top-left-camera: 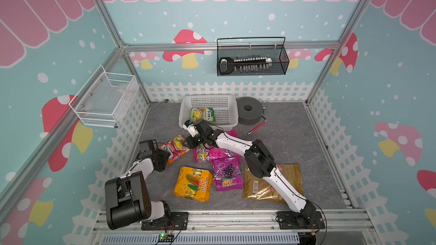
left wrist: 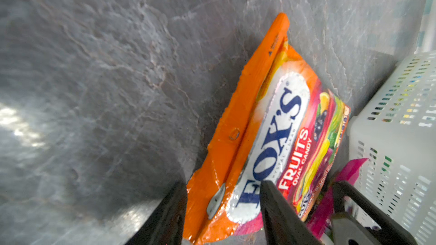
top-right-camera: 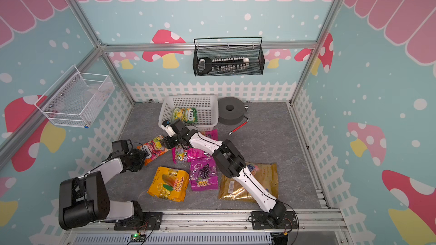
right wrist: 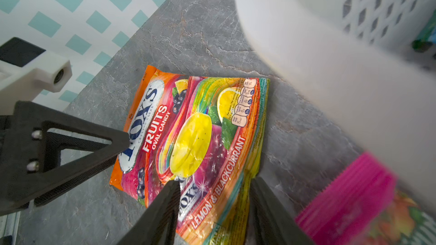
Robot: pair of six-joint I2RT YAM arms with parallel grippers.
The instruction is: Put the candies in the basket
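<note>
An orange Fox's fruits candy bag (right wrist: 195,140) lies on the grey floor left of the white basket (top-left-camera: 227,127). My left gripper is part open, its fingers around the bag's orange end in the left wrist view. In the right wrist view my right gripper is part open too, with the bag's opposite edge between its fingertips. Whether either one touches the bag cannot be told. Inside the basket is a green and yellow candy bag (top-left-camera: 203,114). A yellow bag (top-left-camera: 193,184), a purple bag (top-left-camera: 227,173) and pink bags (top-left-camera: 218,154), partly under my right arm, lie in front.
A large gold bag (top-left-camera: 290,179) lies at the front right beneath my right arm. A dark grey round object (top-left-camera: 249,111) and a red pen (top-left-camera: 256,128) sit right of the basket. Floor at the right is otherwise clear.
</note>
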